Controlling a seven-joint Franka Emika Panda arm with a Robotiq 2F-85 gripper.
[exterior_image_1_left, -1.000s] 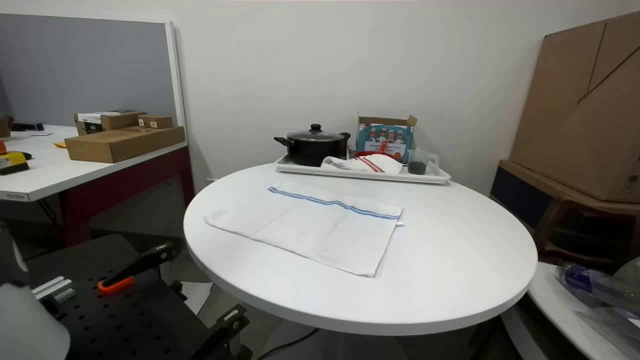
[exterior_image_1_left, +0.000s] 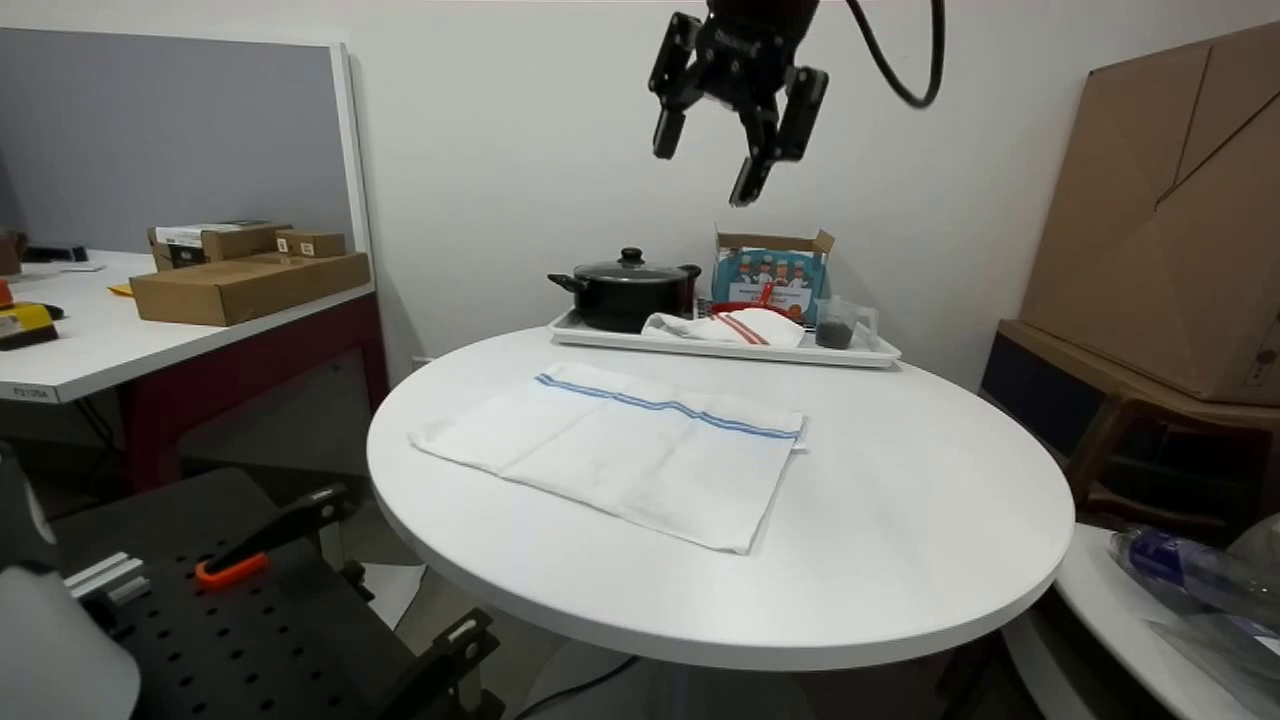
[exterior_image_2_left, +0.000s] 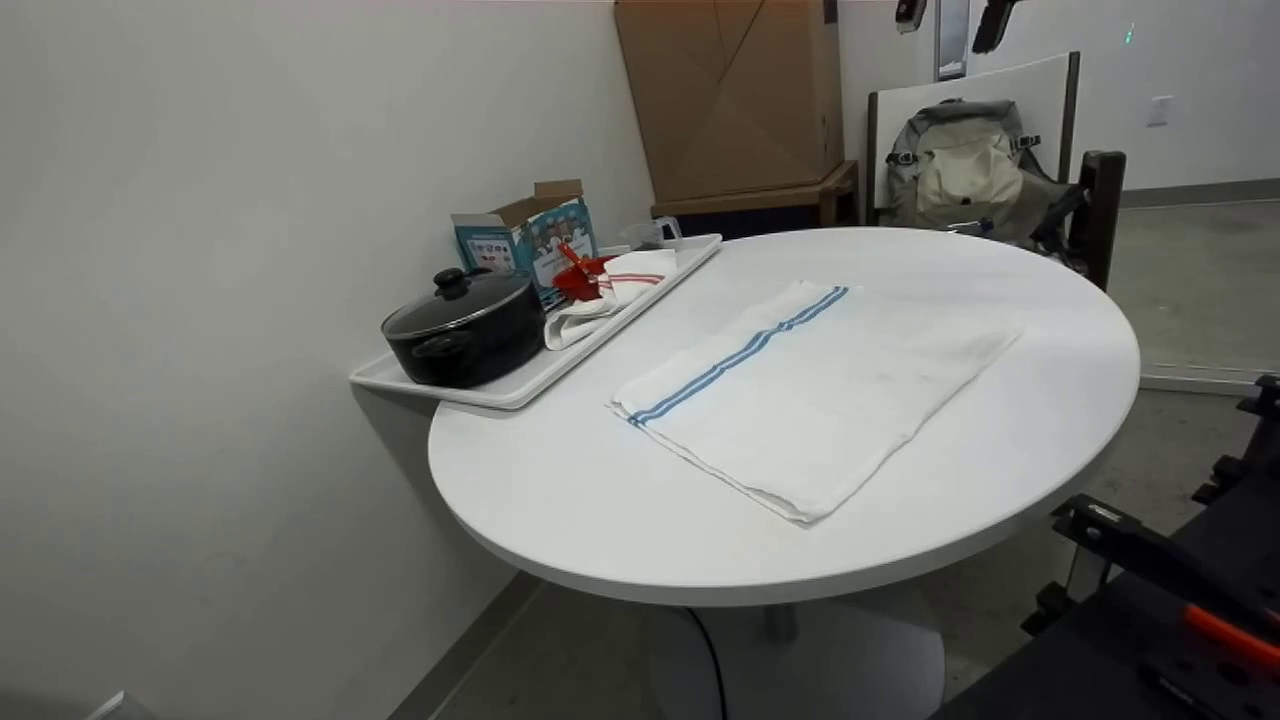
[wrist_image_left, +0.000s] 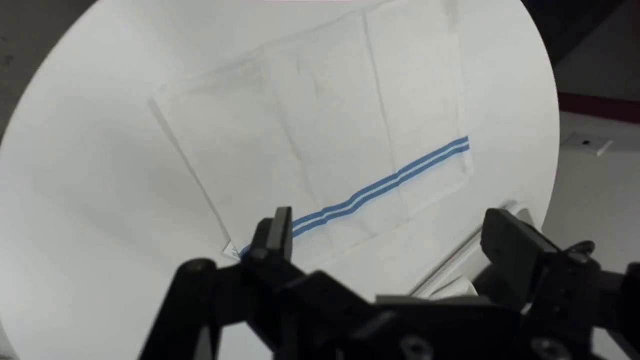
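Observation:
A white towel (exterior_image_1_left: 636, 456) with a double blue stripe lies spread, almost flat, on the round white table (exterior_image_1_left: 912, 528). In the wrist view the same towel (wrist_image_left: 324, 114) fills the middle, its stripe slanting down to the left. High above the table hangs my black gripper (exterior_image_1_left: 708, 168), well clear of the cloth. Its fingers are wide apart, one finger (wrist_image_left: 279, 234) left and the other (wrist_image_left: 510, 252) right, with nothing held. Only the fingertips (exterior_image_2_left: 991, 24) show at the top of exterior view 2.
At the table's back edge a white tray (exterior_image_1_left: 882, 356) carries a lidded black pot (exterior_image_1_left: 626, 288), a red-striped cloth (exterior_image_1_left: 732, 325), a red item, a blue box (exterior_image_1_left: 774, 274) and a clear cup (exterior_image_1_left: 840, 322). The table's right and front are bare.
The towel and the tray's contents have not moved.

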